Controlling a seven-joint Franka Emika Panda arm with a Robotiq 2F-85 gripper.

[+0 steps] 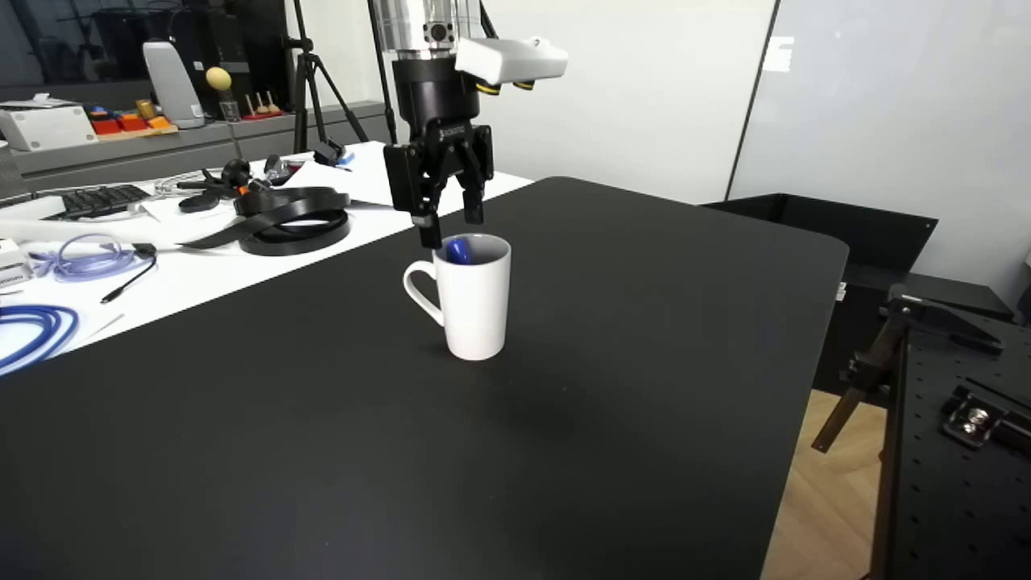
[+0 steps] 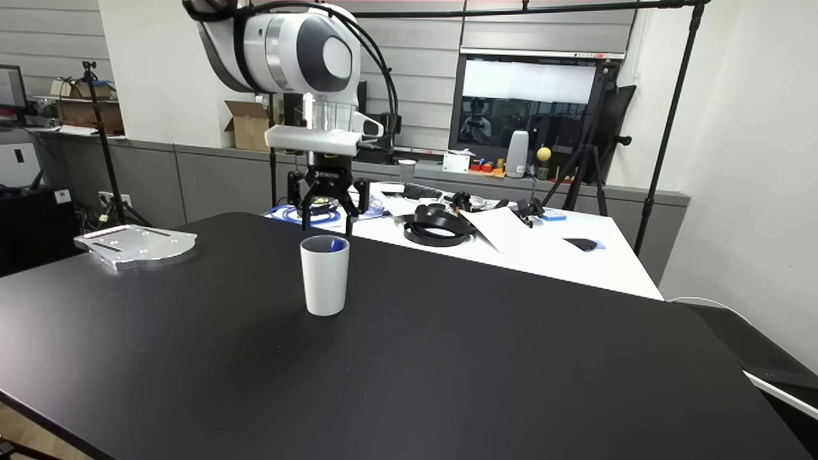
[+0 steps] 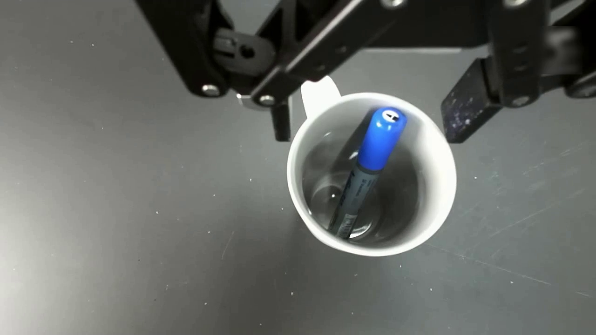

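A white mug stands upright on the black table, its handle toward the left in exterior view 1. Inside the mug leans a marker with a blue cap and a grey barrel, wholly within the rim in the wrist view. Directly over the mug hangs my gripper, fingers spread apart. In the wrist view one fingertip shows to the left of the rim and the other finger pad to the right. Nothing is between them at fingertip height; the marker lies lower, free of both.
A silver metal plate lies at the table's left in exterior view 2. Behind, a white table carries black straps, cables and a keyboard. Much of the black table around the mug is bare.
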